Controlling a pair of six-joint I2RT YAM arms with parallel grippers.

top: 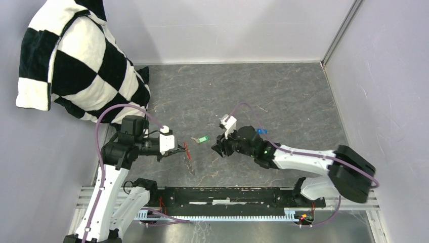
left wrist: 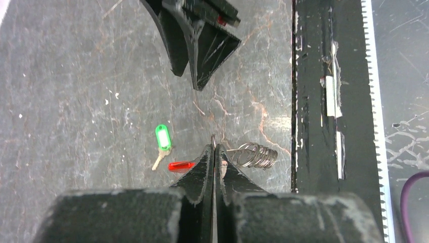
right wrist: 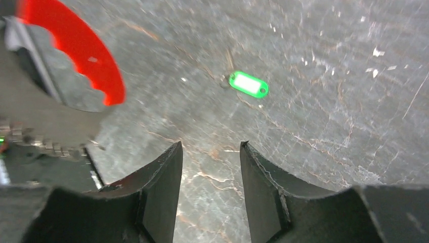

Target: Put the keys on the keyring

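My left gripper (top: pixel 182 148) is shut on a red carabiner clip with a coiled wire end. A key with a green tag (top: pixel 203 139) (left wrist: pixel 163 136) (right wrist: pixel 248 84) lies on the grey floor between the two grippers. My right gripper (top: pixel 217 150) is open above the floor, beside the green tag, with nothing between its fingers.
A blue object (top: pixel 263 131) lies behind the right arm. A checkered cushion (top: pixel 81 66) fills the back left. A black rail (top: pixel 227 197) runs along the front edge. The back and right of the floor (top: pixel 298 96) are mostly clear.
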